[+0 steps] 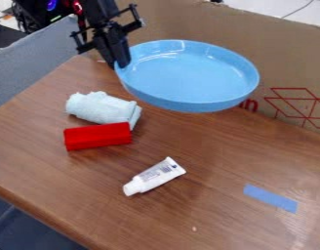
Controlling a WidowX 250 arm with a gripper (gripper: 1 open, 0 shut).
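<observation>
The black gripper (121, 61) is at the upper left, shut on the near-left rim of a large light-blue plate (189, 76), which it holds raised over the back of the wooden table. Below it lie a rolled pale cloth (104, 107), a red rectangular block (98, 136) and a white tube (153, 176). A strip of blue tape (269, 198) is on the table at the right.
A cardboard box wall (287, 68) runs along the back. A grey padded surface (32, 73) borders the table's left side. The front and right of the wooden table (215, 220) are largely clear.
</observation>
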